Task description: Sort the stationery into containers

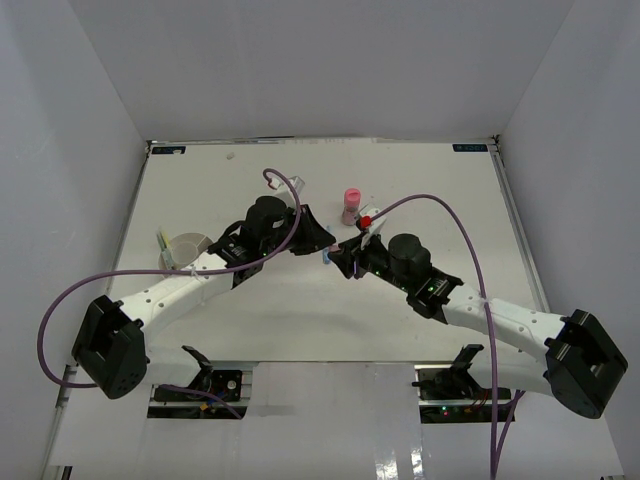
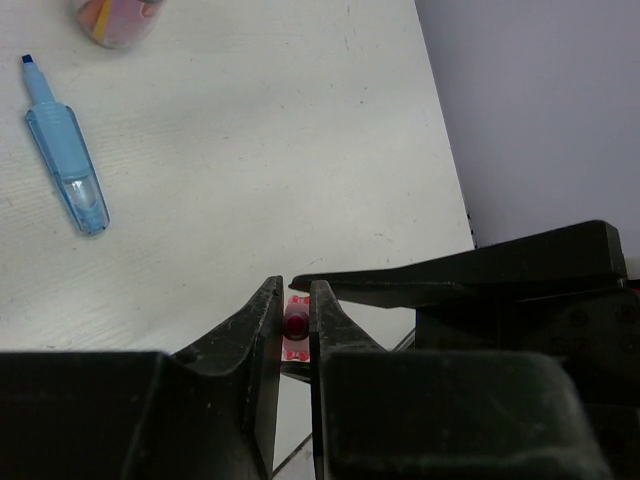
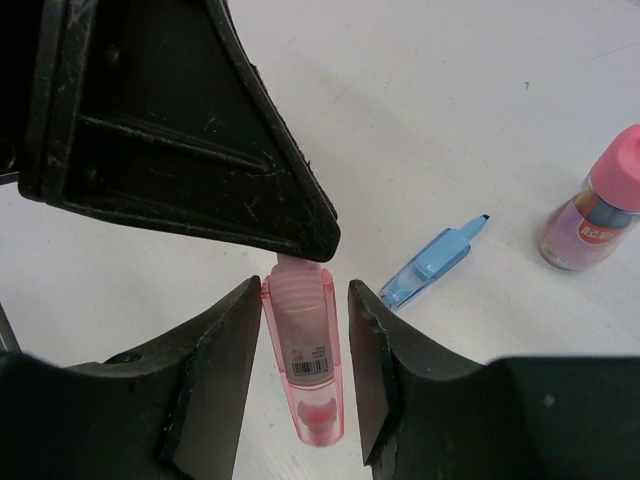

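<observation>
A pink highlighter [image 3: 305, 345] hangs above the table between my two grippers. My left gripper is shut on its upper end; in the left wrist view only a small pink-red part shows past the fingertips. In the right wrist view, my right gripper is part open, a finger on either side of the highlighter's body, with a visible gap at least on the right. A blue highlighter [image 2: 66, 150] lies on the table near both grippers. At the left of the top view, a round pale container [image 1: 203, 238] has pens at its left side.
A clear jar with a pink lid [image 1: 352, 196] stands on the table beyond the grippers, colourful contents inside. The front middle and the right side of the white table [image 1: 440, 180] are clear. Cables loop over both arms.
</observation>
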